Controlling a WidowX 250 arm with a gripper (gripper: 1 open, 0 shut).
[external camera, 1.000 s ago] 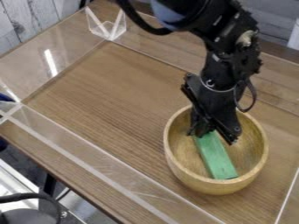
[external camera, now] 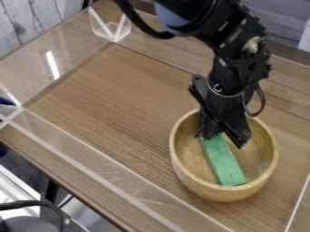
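The black arm reaches down from the top, its gripper [external camera: 222, 132] over the back part of a round wooden bowl [external camera: 191, 180]. Inside the bowl lies a long green object [external camera: 224, 165], its upper end under the gripper's tips. Whether the fingers touch or hold it, and how far they are closed, I cannot make out.
The wooden tabletop [external camera: 100, 109] is mostly clear to the left of the bowl. A clear plastic piece [external camera: 111, 26] is near the top left. A black cable [external camera: 36, 207] runs at the bottom left edge.
The gripper and arm have stayed almost in place, with very slight shifts. The bowl and green object look about the same.
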